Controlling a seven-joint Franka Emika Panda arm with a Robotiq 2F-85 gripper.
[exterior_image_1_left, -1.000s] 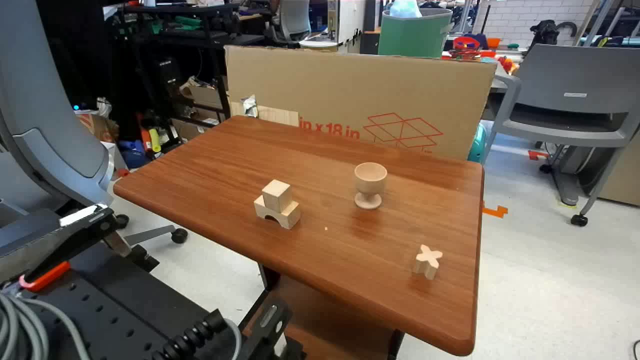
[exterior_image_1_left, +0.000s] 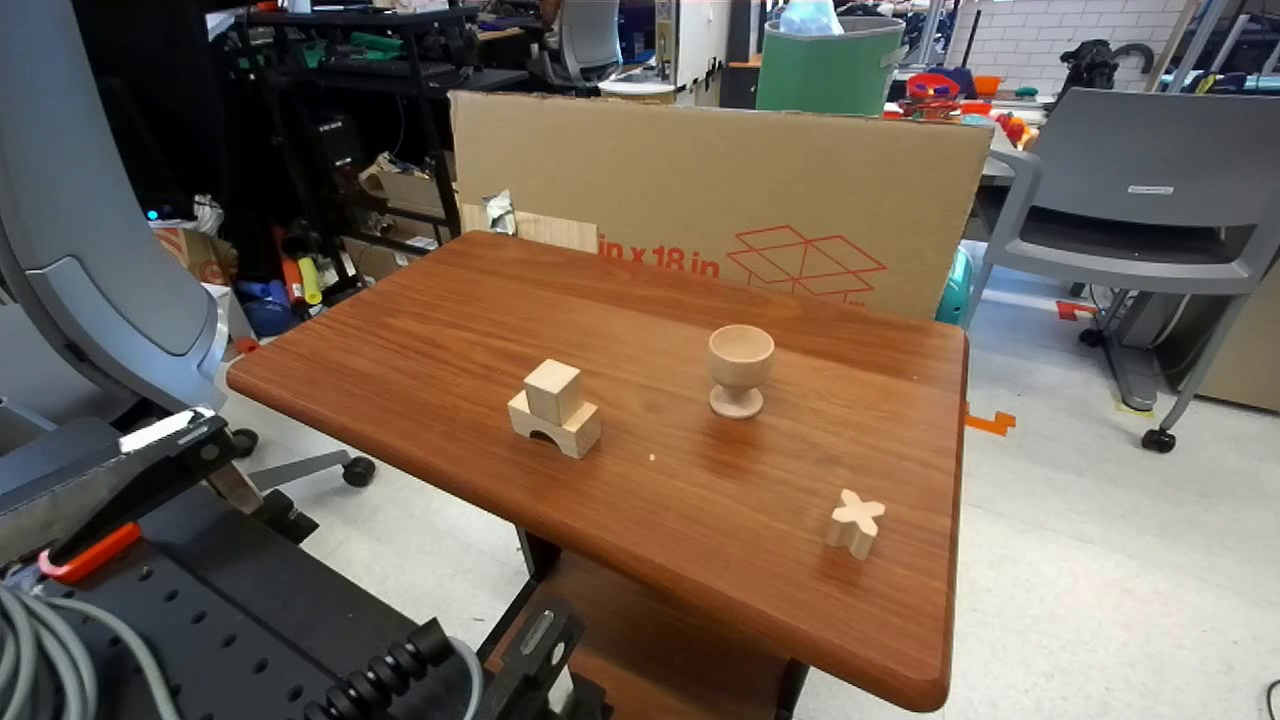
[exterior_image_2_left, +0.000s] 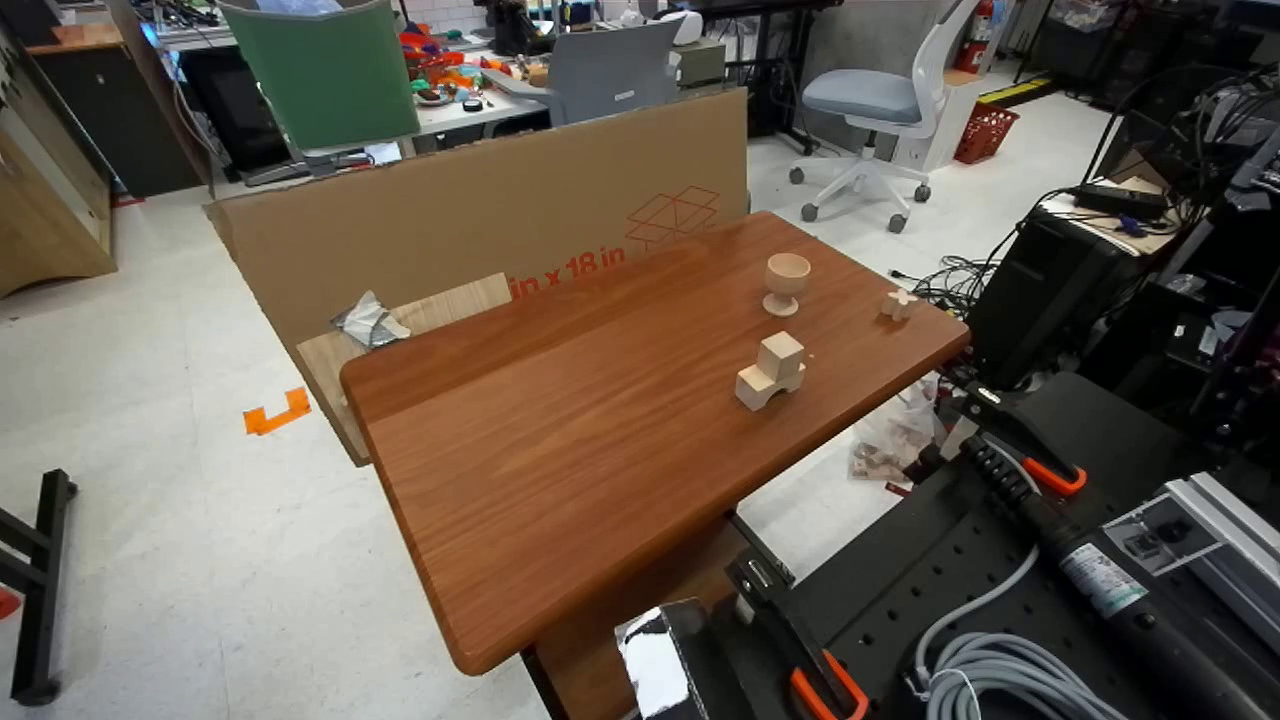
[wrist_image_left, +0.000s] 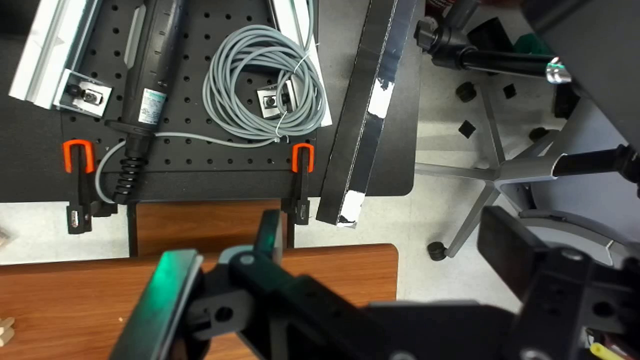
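A wooden cube (exterior_image_1_left: 554, 391) rests on top of an arched wooden block (exterior_image_1_left: 573, 431) on the brown table (exterior_image_1_left: 444, 324). Further right stands an upright wooden goblet (exterior_image_1_left: 739, 358), with a small X-shaped wooden block (exterior_image_1_left: 855, 524) near the table's right end. In exterior view 2 the goblet (exterior_image_2_left: 787, 280), cube (exterior_image_2_left: 780, 354) and X-shaped block (exterior_image_2_left: 897, 304) are all visible and apart from my gripper. Only the wrist view contains my gripper; its fingers stand wide apart with nothing between them. Part of a pale wooden piece (wrist_image_left: 6, 331) shows at that view's left edge.
A cardboard panel (exterior_image_1_left: 672, 180) stands along the table's far edge. Opposite lies a black perforated board (wrist_image_left: 198, 156) with a coiled grey cable (wrist_image_left: 219, 90) and orange-handled clamps (wrist_image_left: 303, 157). An office chair (wrist_image_left: 501, 171) is close by. Much of the tabletop is clear.
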